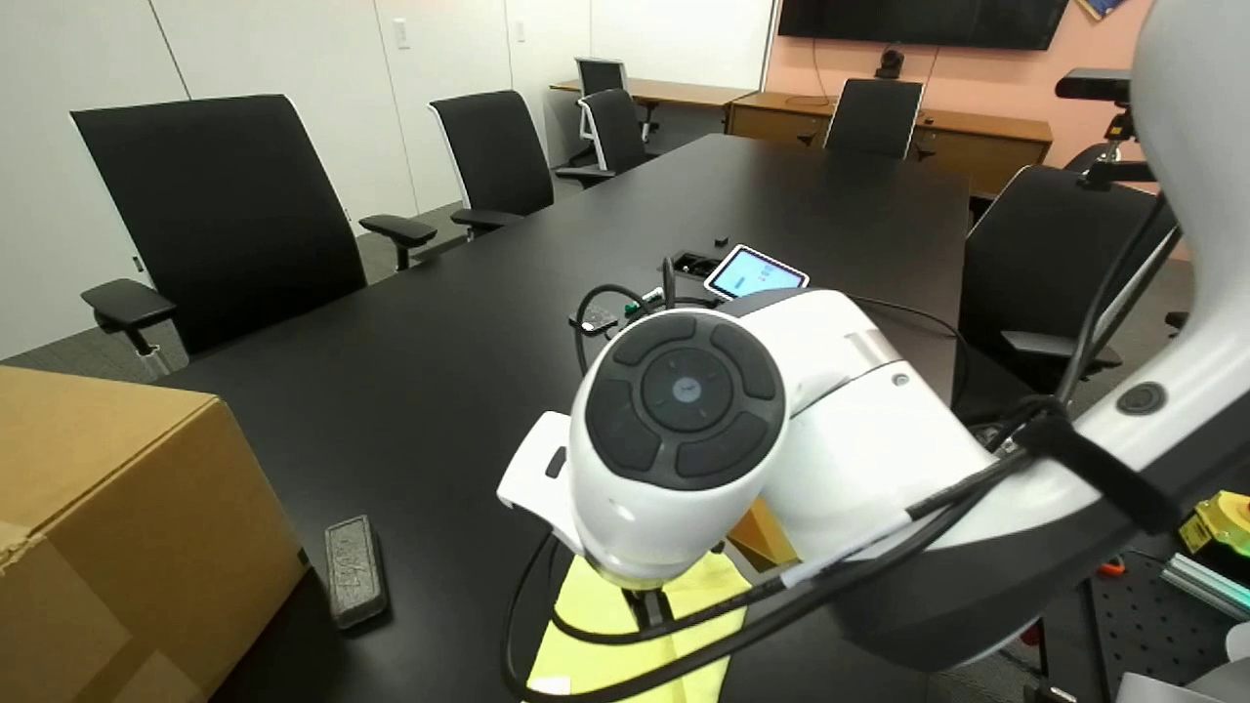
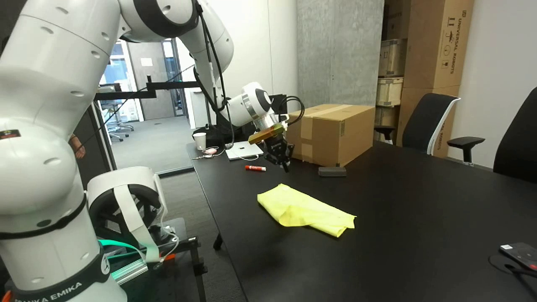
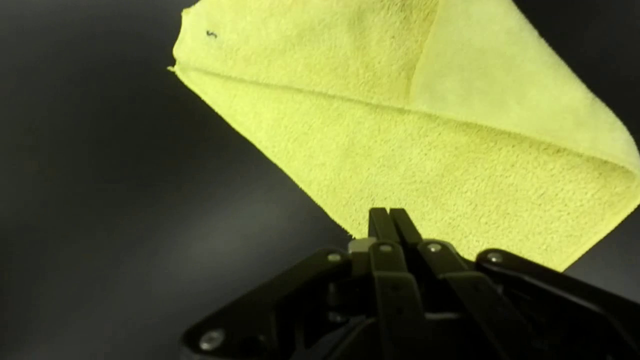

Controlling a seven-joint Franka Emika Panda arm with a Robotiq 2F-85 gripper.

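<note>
A folded yellow cloth (image 2: 307, 211) lies flat on the black table, one flap turned over in the wrist view. My gripper (image 2: 285, 167) hangs above the tabletop, on the box side of the cloth and clear of it. Seen from the wrist, its two black fingers (image 3: 380, 225) are together, and nothing shows between them. Their tips overlap the near edge of the cloth (image 3: 336, 144) in that view. From exterior view 1, the arm hides the upper part of the cloth (image 1: 703, 586).
A cardboard box (image 2: 322, 133) stands near the gripper, with a dark grey eraser (image 2: 332, 171) before it. A red marker (image 2: 255, 168), a laptop (image 2: 243, 150) and a white cup (image 2: 199, 141) sit by the table's end. Open tabletop extends right of the cloth.
</note>
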